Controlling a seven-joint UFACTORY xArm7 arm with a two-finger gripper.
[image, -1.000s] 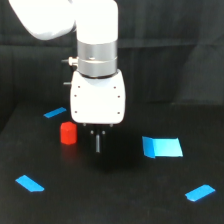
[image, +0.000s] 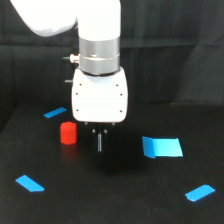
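A small red block (image: 68, 132) stands on the dark surface, left of the gripper in the camera view. To the right is a bright blue angular object (image: 165, 147) showing two faces. My white-bodied gripper (image: 99, 142) points down between the two, clear of both in the picture. Its fingers are dark and narrow against the black backdrop, so the gap between them is hard to make out. Nothing distinct shows at the tips.
Flat blue marks lie at the back left (image: 55, 112), front left (image: 30, 183) and front right (image: 200, 192). A dark curtain (image: 175, 60) closes off the back. The front middle of the surface is bare.
My gripper has shifted very slightly to the right and up. The red block, the blue object and the blue marks have not moved.
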